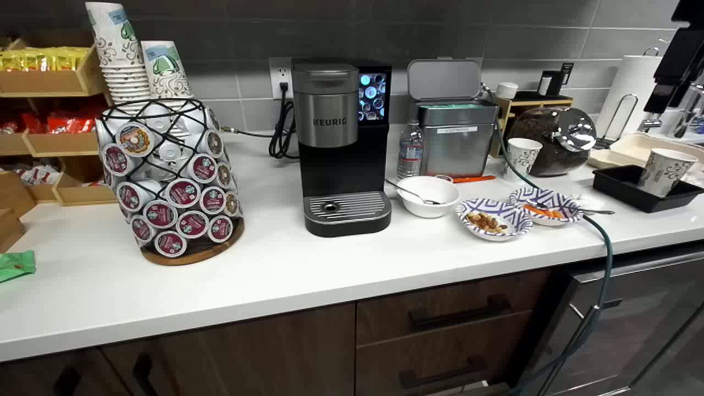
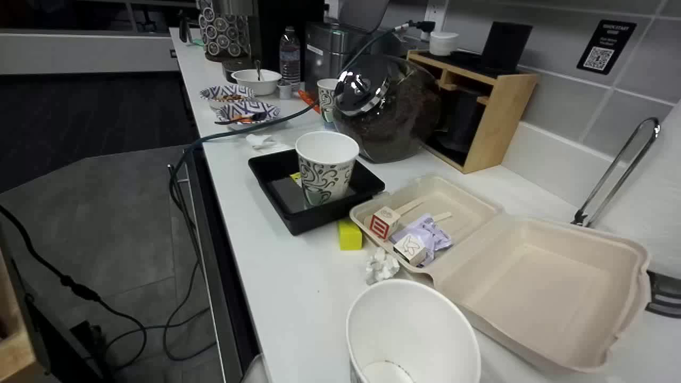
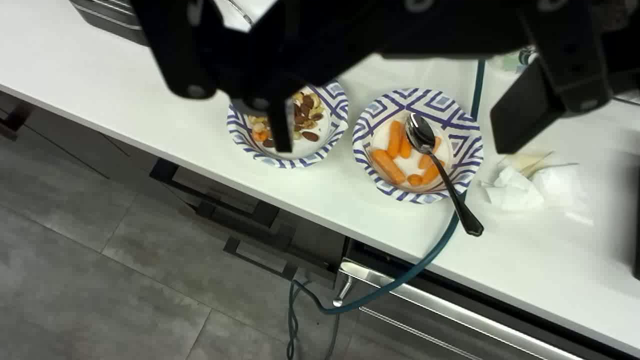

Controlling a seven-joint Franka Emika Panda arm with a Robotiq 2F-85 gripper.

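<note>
My gripper is open in the wrist view, its black fingers wide apart and nothing between them. Below it on the counter sits a patterned bowl of carrots [image 3: 390, 165], a dark-handled spoon [image 3: 447, 180] resting across it with the handle over the rim. Left of that, partly hidden by one finger, is a patterned bowl of nuts [image 3: 309, 159]. In exterior view 1 only part of the black arm [image 1: 680, 59] shows, at the upper right, above the counter. The same bowls stand right of the coffee maker [image 1: 330, 148].
A green cable [image 1: 604, 244] runs past the carrot bowl and over the counter edge. Crumpled tissue [image 3: 519, 189] lies beside that bowl. A black tray [image 2: 274, 198] holds a paper cup [image 2: 326, 169]; an open takeout box [image 2: 562, 281] holds small blocks. The front-left counter has a green packet on it.
</note>
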